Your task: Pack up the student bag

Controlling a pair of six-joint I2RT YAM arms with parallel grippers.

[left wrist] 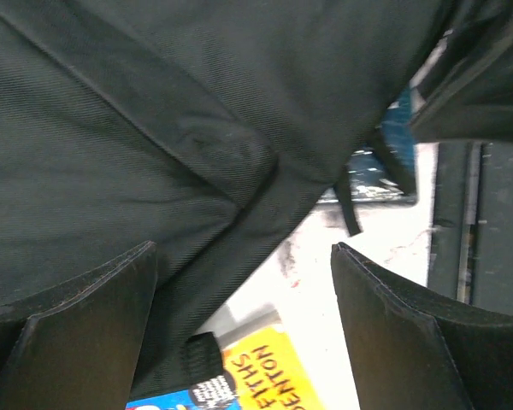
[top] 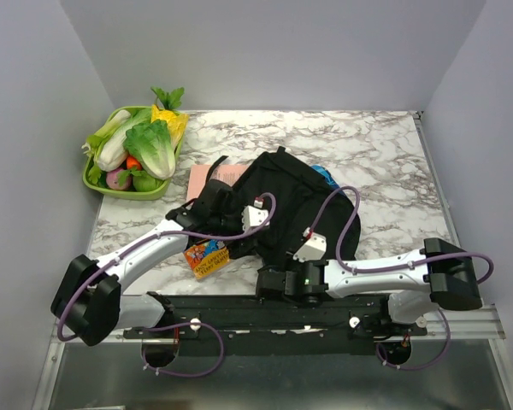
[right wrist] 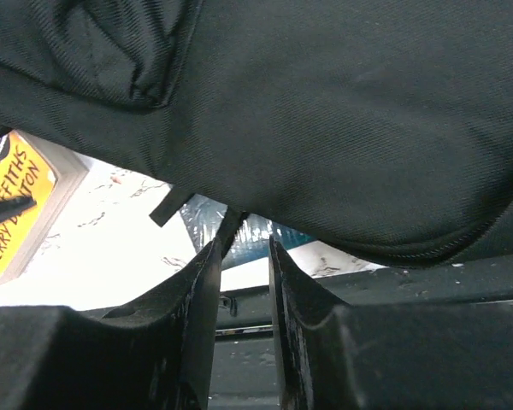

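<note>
The black bag (top: 278, 184) lies flat across the middle of the table, its cloth filling much of both wrist views. A yellow and blue book (top: 207, 259) sits beside its front left side, partly hidden by my left arm. My left gripper is open above the bag's edge, nothing held. My right gripper is over the bag's front edge; its fingers stand a narrow gap apart, close to a short black strap (right wrist: 231, 225). A clear bluish item (right wrist: 256, 236) shows partly from under the bag there.
A green basket (top: 137, 195) of vegetables stands at the back left. A pink sheet or book (top: 201, 179) lies left of the bag. Something blue (top: 325, 174) shows at the bag's back right. The marble table (top: 385, 166) is clear on the right.
</note>
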